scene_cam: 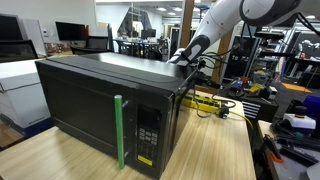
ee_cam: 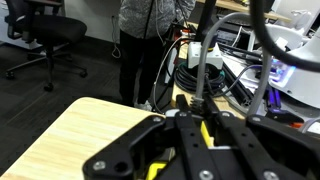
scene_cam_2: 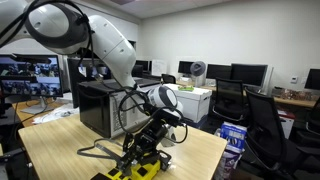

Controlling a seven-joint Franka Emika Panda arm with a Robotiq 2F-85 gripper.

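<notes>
In the wrist view my gripper is low in the frame, its dark fingers close together. A grey cable point(ee_cam: 204, 65) rises from between the fingertips and bends over to the right; the gripper appears shut on it. In exterior view 2 my gripper point(scene_cam_2: 130, 148) is low over the near part of the table, partly covered by loops of black cable. A yellow thing point(scene_cam_2: 146, 172) lies just beneath it. Exterior view 1 does not show the fingertips clearly.
A large black microwave point(scene_cam: 108, 105) with a green upright handle point(scene_cam: 119, 130) stands on the wooden table point(scene_cam: 222, 145). Yellow cable point(scene_cam: 212, 103) lies beyond its right side. Bare tabletop point(ee_cam: 95, 140) fills the lower left of the wrist view. Office chairs point(scene_cam_2: 265, 115) stand beyond the table.
</notes>
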